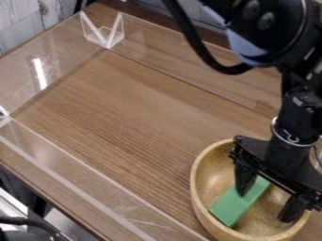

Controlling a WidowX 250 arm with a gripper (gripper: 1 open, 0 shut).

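Note:
A tan bowl (209,188) sits at the lower right of the camera view, holding a green rectangular block (234,203). My black gripper (268,179) reaches down from the right into the bowl, open, its fingers around the upper part of the block; whether they touch it I cannot tell. The block's upper end is partly hidden by the gripper.
A wooden surface (120,122) fills most of the view and is clear to the left of the bowl. A white wire-like object (104,30) stands at the upper left. Dark cables hang at the top right and lie at the lower left corner.

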